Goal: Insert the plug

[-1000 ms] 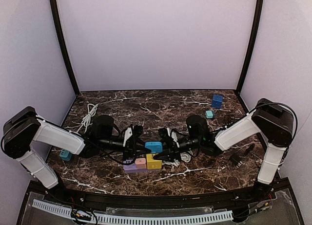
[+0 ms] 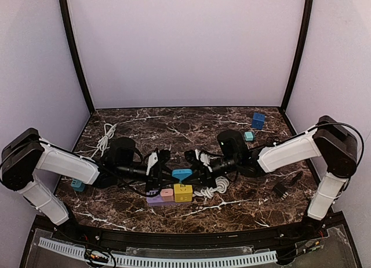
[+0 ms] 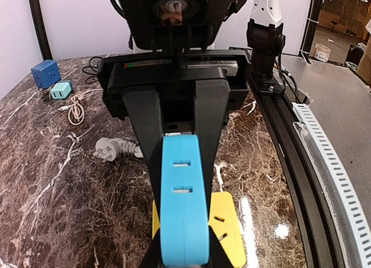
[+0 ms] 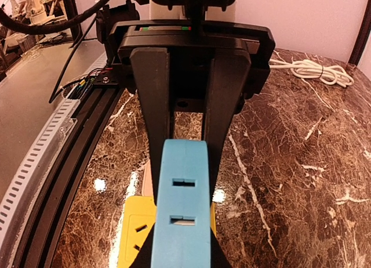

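Note:
A light blue slotted plug block (image 2: pixel 182 175) is held between my left gripper (image 2: pixel 168 176) and my right gripper (image 2: pixel 195 176), which face each other, both shut on it. In each wrist view its slotted face (image 3: pixel 182 210) fills the lower middle, with the opposite gripper's black fingers behind it. Just below it stands a yellow socket block (image 2: pixel 183 195) with slots, beside a pink block (image 2: pixel 167 194) and a purple block (image 2: pixel 155 199). Whether the blue block touches the yellow one I cannot tell.
White coiled cables lie at the left (image 2: pixel 104 137) and right of the blocks (image 2: pixel 214 188). A dark blue cube (image 2: pixel 258 120) and mint block (image 2: pixel 248 136) stand at the back right, a black adapter (image 2: pixel 281 188) at the front right, a teal block (image 2: pixel 77 185) at the front left.
Since a second ago my right arm has shifted slightly up and right around the blue block.

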